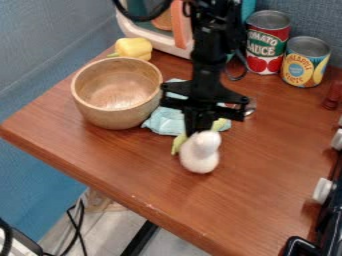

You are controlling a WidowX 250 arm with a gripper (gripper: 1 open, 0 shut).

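The black gripper (pixel 201 128) is low over the wooden table, its fingers just above a white mushroom-like object (pixel 201 156); whether they grip it I cannot tell. Behind that object, partly hidden, are a yellow-green item (pixel 179 143) and a light blue cloth (pixel 166 122). A wooden bowl (pixel 116 93) sits left of the gripper.
A tomato sauce can (pixel 266 42) and a yellow can (pixel 305 63) stand at the back right. A yellow toy pepper (pixel 132 48) and a toy oven (pixel 170 38) are at the back. The front of the table (pixel 147 180) is clear.
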